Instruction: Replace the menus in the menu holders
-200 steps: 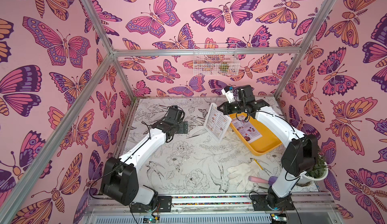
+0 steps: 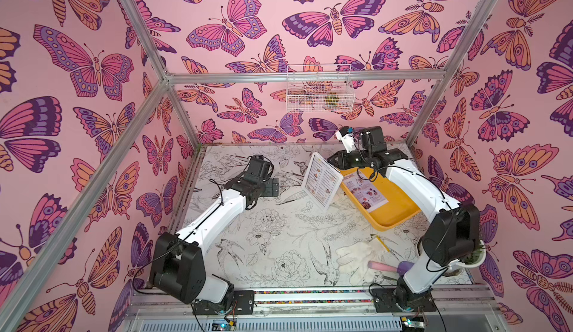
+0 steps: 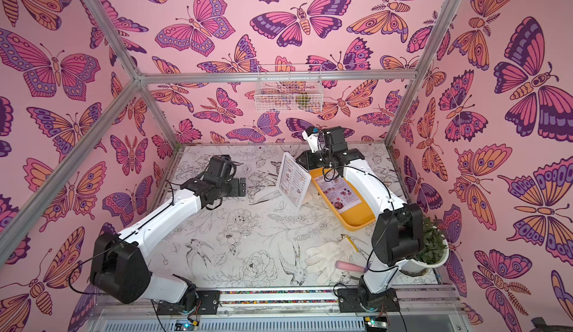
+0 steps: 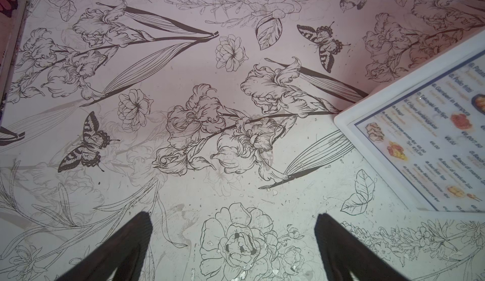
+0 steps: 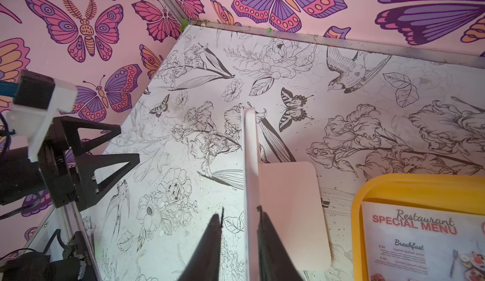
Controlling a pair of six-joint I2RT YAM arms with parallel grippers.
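Observation:
A white menu holder (image 2: 323,181) stands upright on the table, a printed menu (image 4: 434,134) in its left-facing side. In the right wrist view the holder shows edge-on as a thin white upright (image 5: 251,190) with a flat white foot (image 5: 295,215) on its right. My right gripper is partly open, its fingertips appearing on either side of that upright; a gap shows on the left side. Left of the holder, my left gripper is open above bare table, nothing between its fingers. A paper titled "Special Menu" (image 5: 419,240) lies in the yellow tray (image 2: 398,217).
Close to the holder's right side is the tray. At the front right lie a white glove (image 2: 355,257), a yellow pencil-like item (image 2: 382,244) and a pink-handled tool (image 2: 382,266). A potted plant (image 3: 431,245) stands beyond the right arm. Front-centre table is clear.
My right gripper has shifted slightly right, still at the holder's upper edge. The left arm, holder and tray look unmoved.

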